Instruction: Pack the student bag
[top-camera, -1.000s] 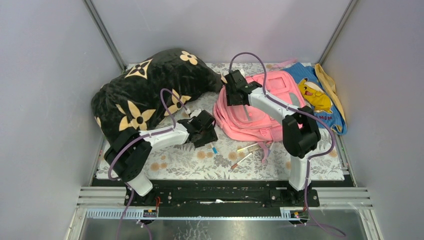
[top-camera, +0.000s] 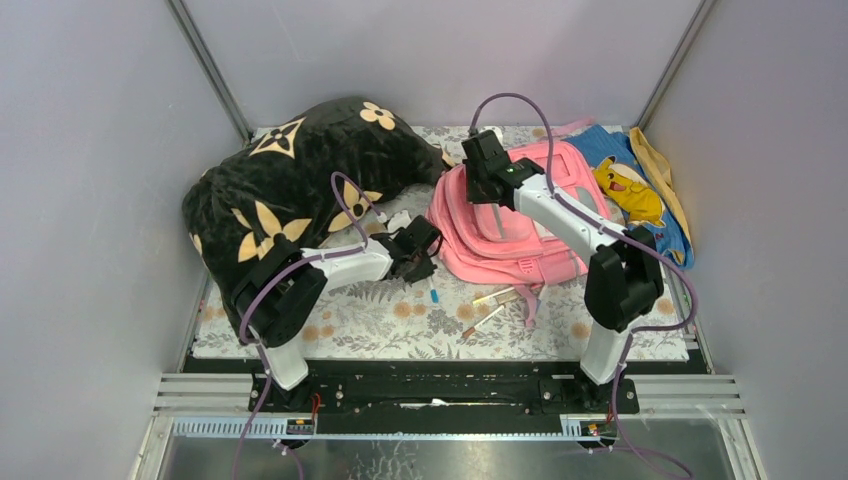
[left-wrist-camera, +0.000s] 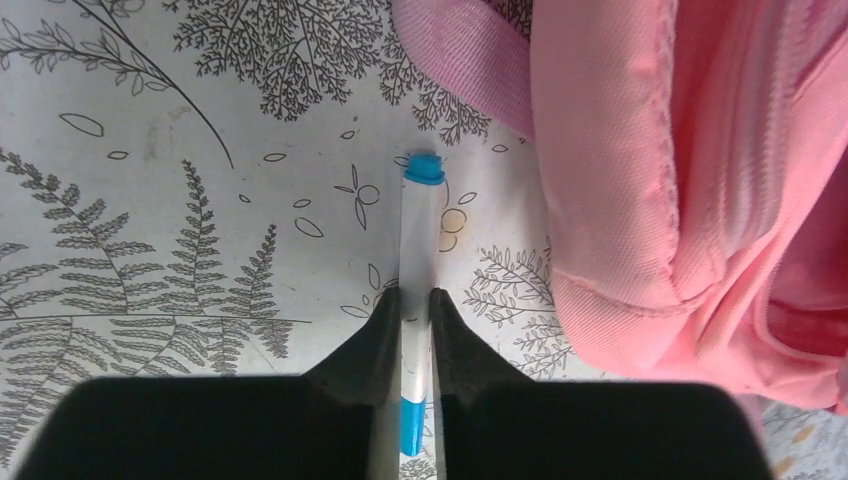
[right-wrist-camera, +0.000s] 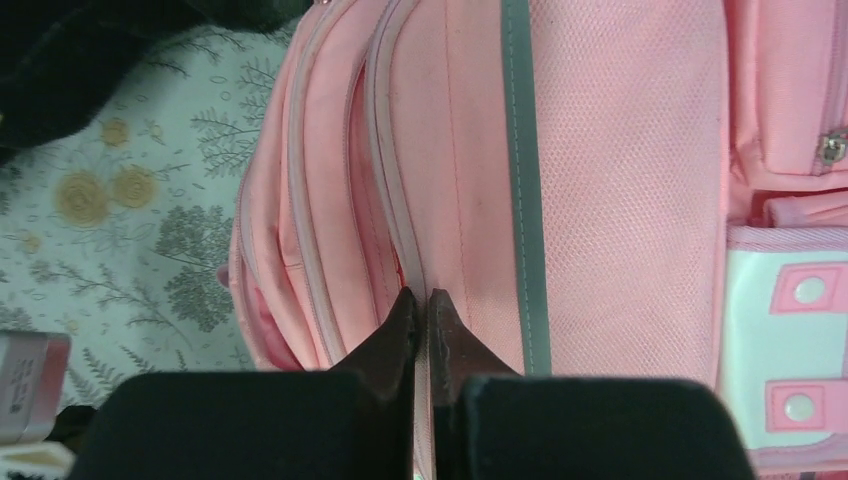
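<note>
A white marker with blue ends (left-wrist-camera: 418, 235) lies between the fingers of my left gripper, whose tips touch it on both sides. In the top view its lower blue end (top-camera: 434, 296) shows below the left gripper (top-camera: 425, 272). Whether the marker is clear of the table cannot be told. The pink student bag (top-camera: 520, 255) lies right of centre, and its pink side (left-wrist-camera: 610, 200) fills the right of the left wrist view. My right gripper is shut over the bag's grey zipper edge (right-wrist-camera: 402, 225); whether it pinches the edge is unclear.
Several more pens, including a white marker (top-camera: 484, 322), lie in front of the bag near a pink strap (top-camera: 531, 308). A large black cushion (top-camera: 290, 180) fills the back left. A blue and yellow cloth bag (top-camera: 640, 190) lies at the right. The front left table is clear.
My left gripper has moved slightly right and its fingers have closed around the marker, which has turned a little. My right gripper has shifted right and toward the back over the bag.
</note>
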